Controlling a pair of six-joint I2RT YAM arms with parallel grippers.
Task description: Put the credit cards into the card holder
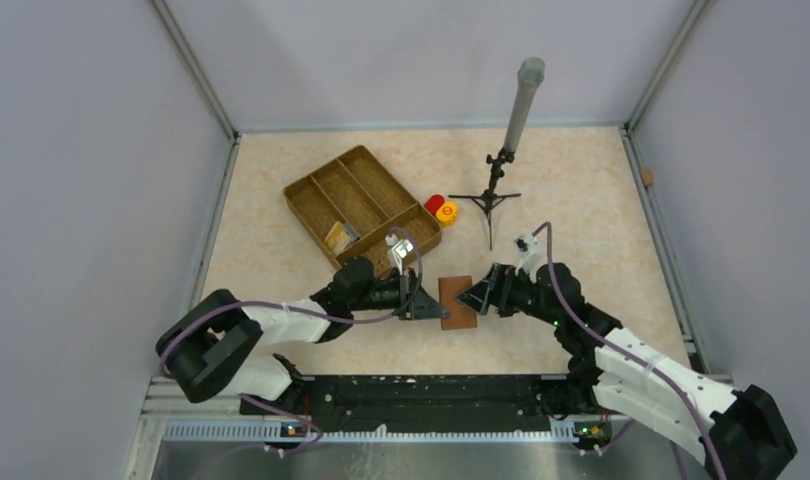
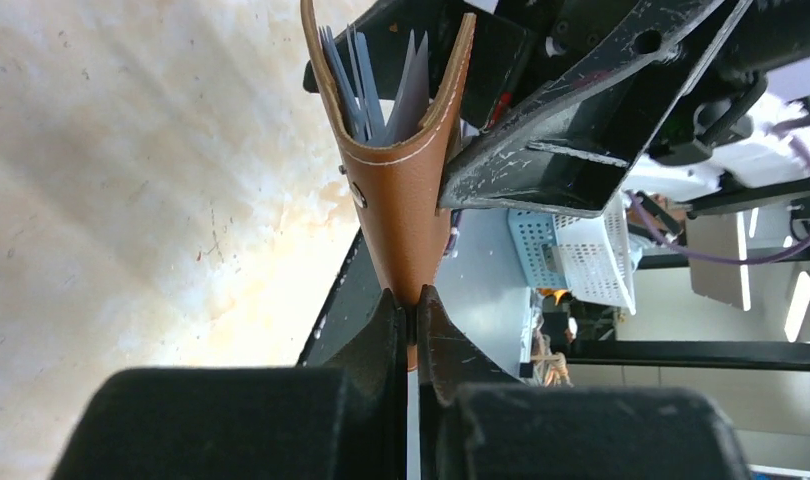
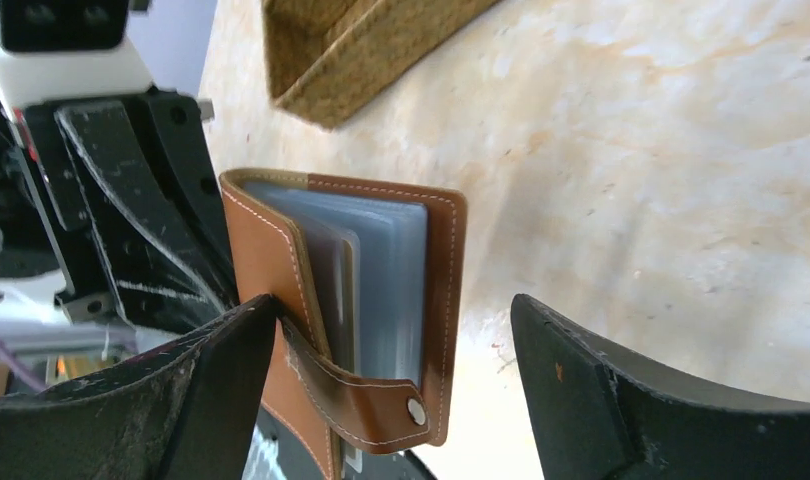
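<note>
A tan leather card holder [image 1: 455, 300] is upright between my grippers. In the left wrist view my left gripper is shut on the lower part of the holder [image 2: 386, 215], whose top shows several blue-grey cards [image 2: 366, 85] inside. In the right wrist view my right gripper stands open around the holder [image 3: 256, 255], with blue cards [image 3: 386, 270] visible in it. In the top view a few cards [image 1: 338, 236] lie in a compartment of the divided wooden tray.
The wooden tray [image 1: 298, 192] sits behind my left arm. A red item [image 1: 433, 203] and a yellow one [image 1: 447, 213] lie beside it, near a black stand [image 1: 490, 194]. The table's right side is clear.
</note>
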